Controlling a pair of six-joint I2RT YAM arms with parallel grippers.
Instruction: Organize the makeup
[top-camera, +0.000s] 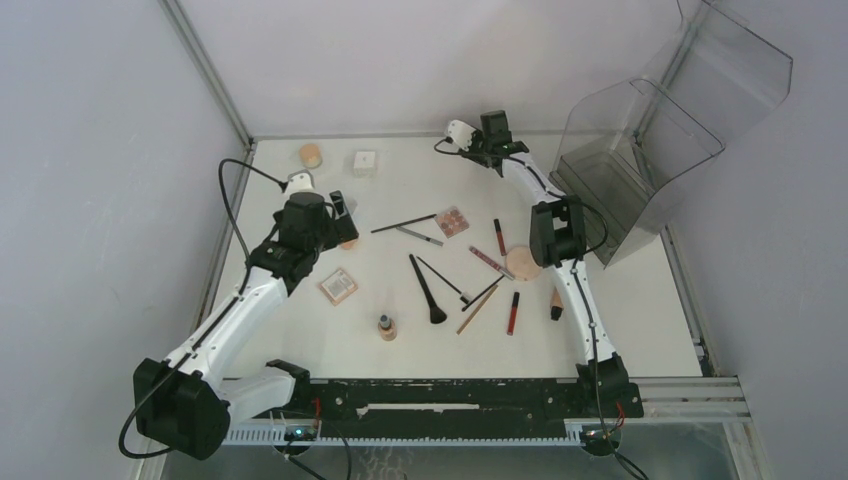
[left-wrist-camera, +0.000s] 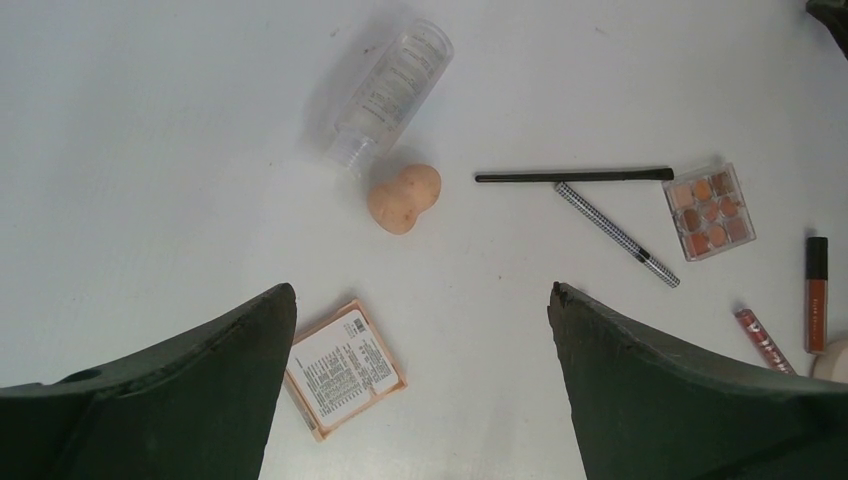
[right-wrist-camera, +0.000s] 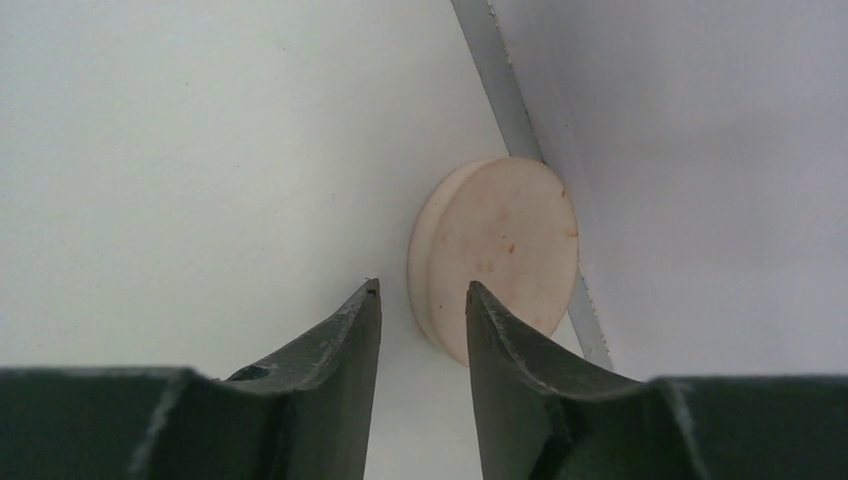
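Observation:
My right gripper is part open just in front of a round beige disc (right-wrist-camera: 500, 250) lying against the back edge, nothing between its fingertips. My left gripper hangs open over the left side, above a clear bottle (left-wrist-camera: 390, 85), a beige puff (left-wrist-camera: 400, 200) and a boxed palette (left-wrist-camera: 340, 370). Brushes, pencils, lip tubes, an eyeshadow palette (top-camera: 452, 221), a round compact (top-camera: 523, 264) and a foundation bottle (top-camera: 387, 328) lie spread over the white table.
A clear acrylic organizer (top-camera: 620, 200) with raised lid stands at the right. A white box (top-camera: 364, 163) and beige jar (top-camera: 310, 155) sit at the back left. The back middle of the table is fairly clear.

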